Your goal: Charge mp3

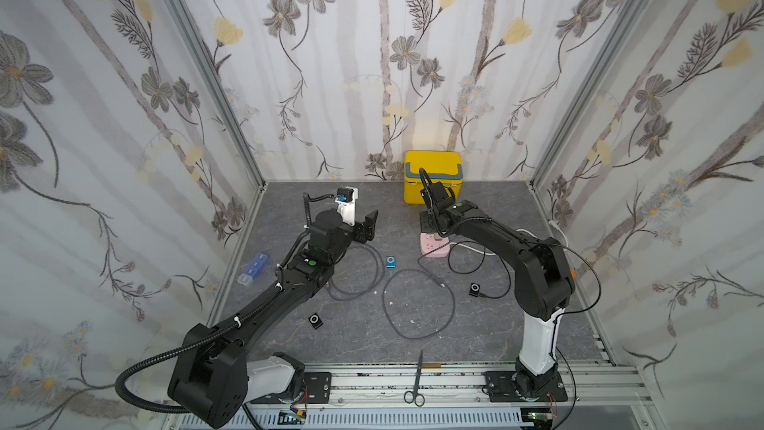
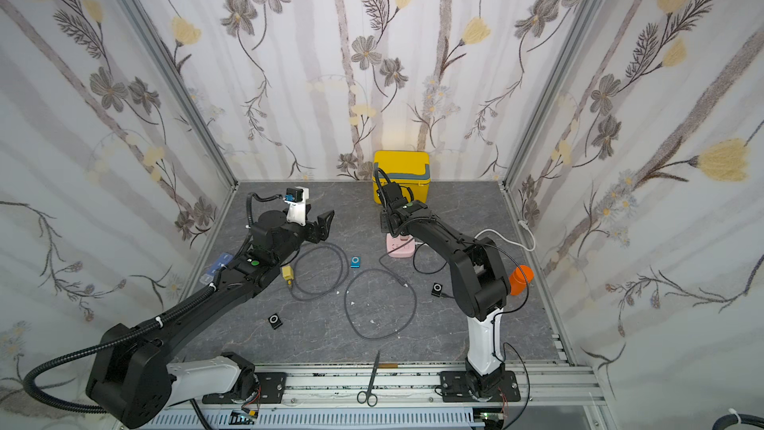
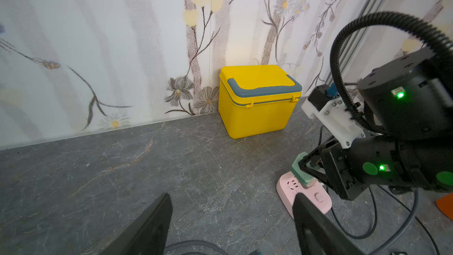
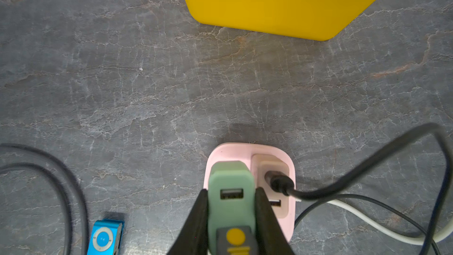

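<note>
A pale green USB charger (image 4: 232, 181) is clamped in my right gripper, which is shut on it. The charger overlaps the pink power strip (image 4: 283, 210); whether it is seated in a socket cannot be told. A small blue mp3 player (image 1: 390, 262) lies on the table left of the strip. Farther forward are two black mp3 players, a loose one (image 1: 315, 321) on the left and one (image 1: 475, 290) on the right by a black cable. Over the left half of the table, my left gripper is open and empty.
Behind the strip stands a yellow box (image 3: 259, 113). Grey cable (image 1: 453, 302) loops over the middle of the table, and a plug with a black lead (image 4: 278, 181) sits in the strip. An orange cup (image 2: 519, 279) is at the right; scissors (image 1: 414, 390) lie in front.
</note>
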